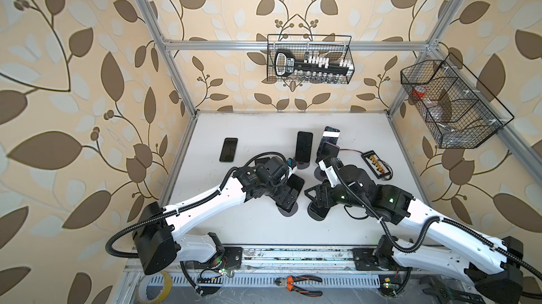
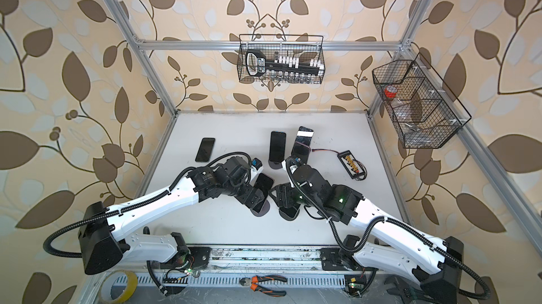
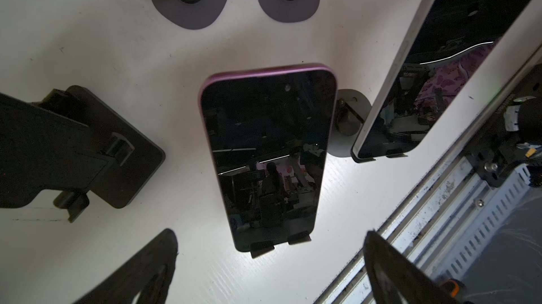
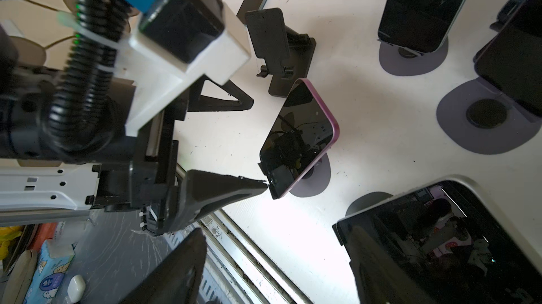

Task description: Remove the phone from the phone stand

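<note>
In the left wrist view a pink-edged phone (image 3: 268,151) rests on a stand, with my left gripper open around its lower end. The same phone (image 4: 299,134) tilts in the right wrist view. A silver-edged phone (image 4: 429,242) sits on another stand beside it, just by my right gripper; those fingertips look apart, and I cannot tell whether they touch anything. An empty black stand (image 4: 268,38) stands behind the pink phone.
More phones on stands (image 1: 303,144) fill the back middle. A loose phone (image 1: 228,149) lies at back left, and a small cabled board (image 1: 375,164) at right. Wire baskets (image 1: 310,67) hang on the frame. The table (image 1: 197,191) is clear at front left.
</note>
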